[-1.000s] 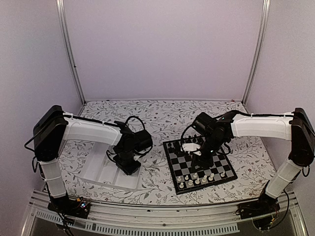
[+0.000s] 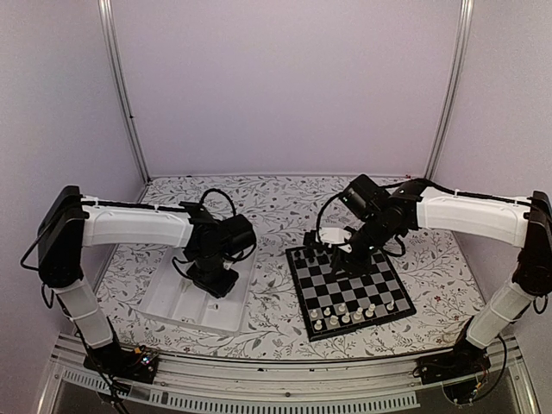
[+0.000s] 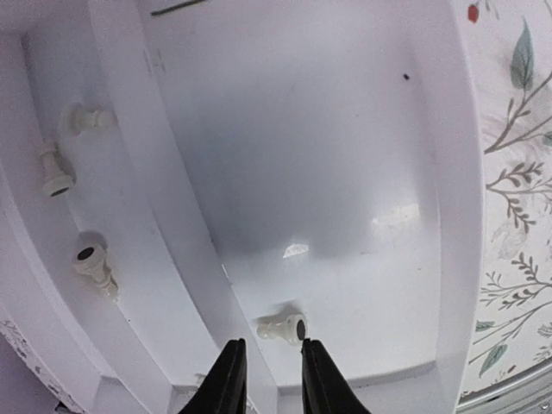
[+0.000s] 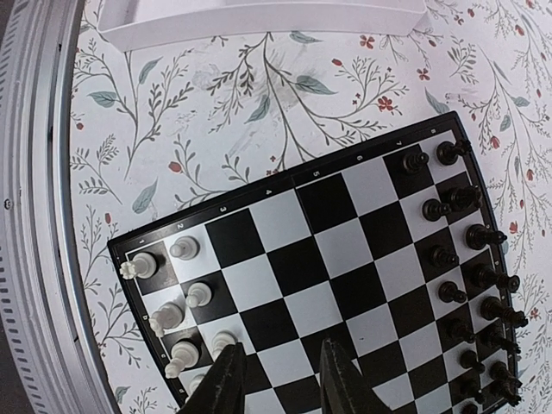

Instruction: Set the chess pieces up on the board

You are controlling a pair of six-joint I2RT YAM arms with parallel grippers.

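My left gripper hangs over the white tray, open, with a white piece lying just beyond its fingertips; more white pieces lie in the side compartment. Over the chessboard is my right gripper, open, nothing seen between its fingers. White pieces stand along the board's near end, black pieces in rows at the other end, seen in the right wrist view. The middle squares are bare.
Floral table surface is free behind and between tray and board. Pale walls stand at the back and sides.
Both arms have risen slightly; the left gripper has shifted a little to the left over the tray, the right one slightly up over the board.
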